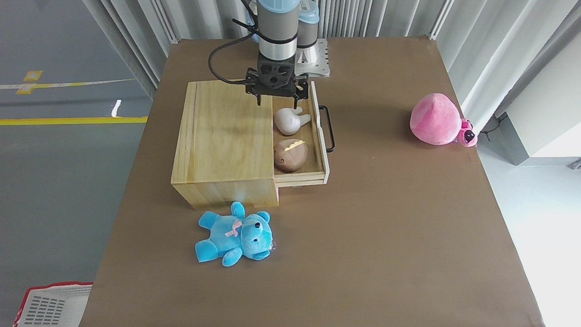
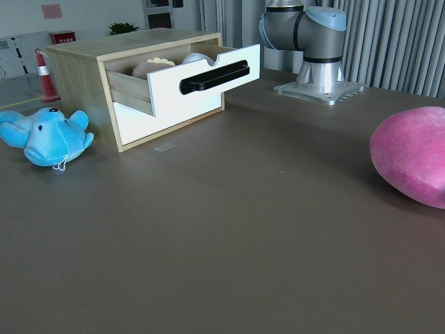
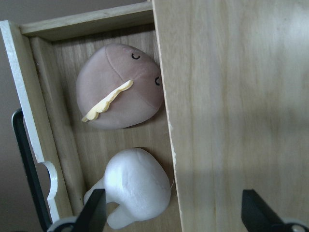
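Note:
My gripper (image 1: 276, 102) hangs high over the back of the wooden drawer box (image 1: 223, 136), its two fingers spread apart with nothing between them; they frame the bottom of the wrist view. The drawer (image 1: 316, 174) is pulled out to the right, its black handle (image 2: 212, 76) on the white front. In it lie a white plush (image 3: 137, 183) toward the back and a pinkish-brown round plush (image 3: 116, 82) with a cream frill toward the front.
A blue teddy bear (image 1: 234, 240) lies in front of the box. A pink plush (image 1: 435, 120) sits at the table's right edge. The brown tabletop (image 1: 381, 245) is clear at the front right.

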